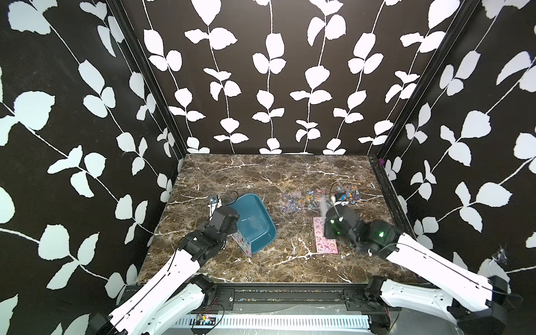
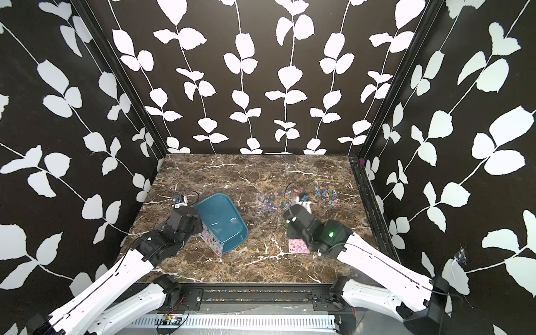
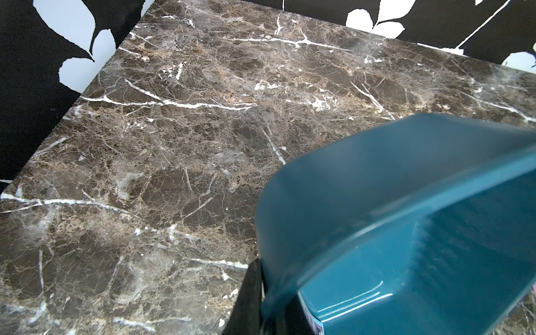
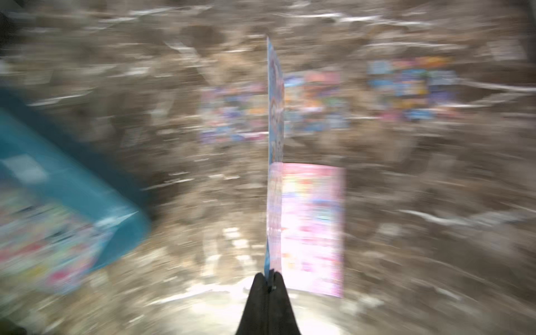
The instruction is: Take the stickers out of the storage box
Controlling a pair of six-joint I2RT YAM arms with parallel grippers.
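Note:
The teal storage box (image 1: 254, 220) (image 3: 390, 167) sits left of centre, a colourful sticker sheet (image 1: 241, 243) (image 2: 212, 240) at its near-left side. My left gripper is at the box's left wall, shut on its rim, as far as the left wrist view shows. My right gripper is shut on a thin sticker sheet (image 4: 275, 111), held upright over the table right of the box. Below it lies a pink sticker sheet (image 1: 325, 237) (image 4: 311, 229). The right wrist view is blurred.
Several colourful, partly clear sticker sheets (image 2: 326, 194) (image 4: 413, 86) lie on the marble table right of the box, toward the back. The back of the table is otherwise bare. Patterned walls (image 1: 273, 78) stand at the back and sides.

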